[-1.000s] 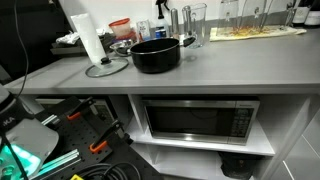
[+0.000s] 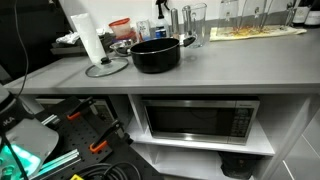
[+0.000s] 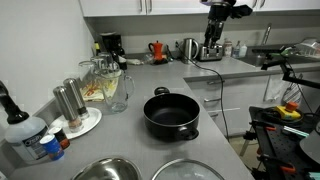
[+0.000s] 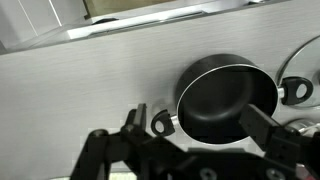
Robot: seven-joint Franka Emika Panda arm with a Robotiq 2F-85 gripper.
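Observation:
A black two-handled pot (image 2: 156,55) stands on the grey counter; its inside looks empty in the wrist view, where the pot (image 4: 218,103) lies right of centre. My gripper is open above the counter, its fingers spread at the bottom of the wrist view with nothing held between them. From the second exterior view, the gripper (image 3: 212,38) hangs high at the upper right, clear of the pot (image 3: 172,115). A glass lid (image 3: 190,169) lies flat beside the pot, with a steel bowl (image 3: 107,169) close by.
A paper towel roll (image 2: 88,38) stands near the lid. Glass pitchers (image 2: 197,22) and a tray with several glasses line the back. The front of the counter's right side is clear in the first exterior view. Below sits a microwave (image 2: 200,120).

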